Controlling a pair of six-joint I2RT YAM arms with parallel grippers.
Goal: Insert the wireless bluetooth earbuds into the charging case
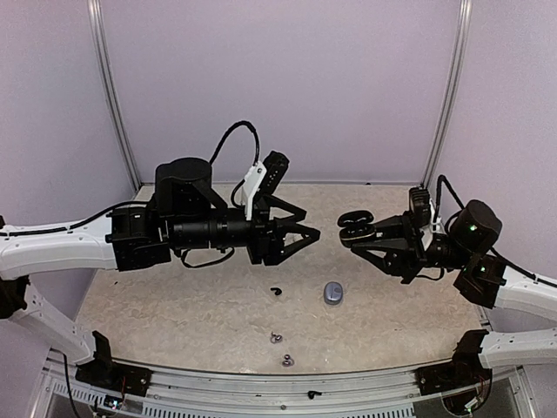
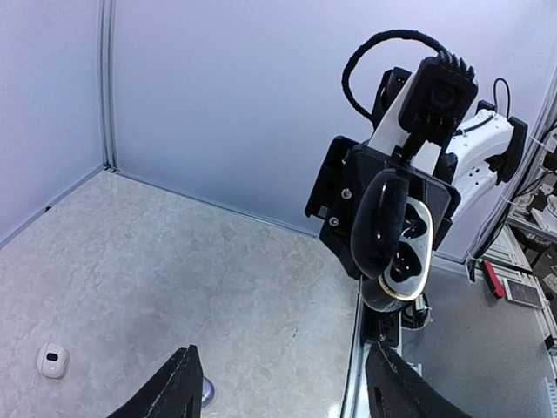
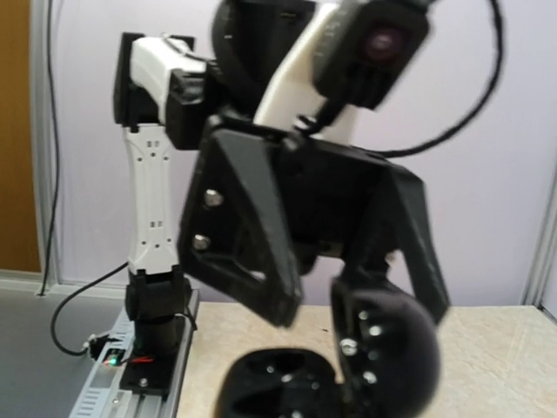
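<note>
A black charging case (image 1: 355, 233) with its lid raised is in the grip of my right gripper (image 1: 365, 241), held above the table. The left wrist view shows the case (image 2: 409, 277) side-on with two dark wells; whether either holds an earbud I cannot tell. My left gripper (image 1: 312, 223) stands open to the left of the case, a gap between them and nothing between its fingers. In the right wrist view the case's lid (image 3: 392, 348) and base show low down. One black earbud (image 1: 276, 290) lies on the table. A small black piece (image 1: 313, 394), perhaps another earbud, is on the front rail.
A grey closed case (image 1: 332, 293) lies mid-table. Two grey earbuds (image 1: 276, 338) are close to the front edge. In the left wrist view a white case (image 2: 52, 360) sits at the far left. Much of the table around them is bare.
</note>
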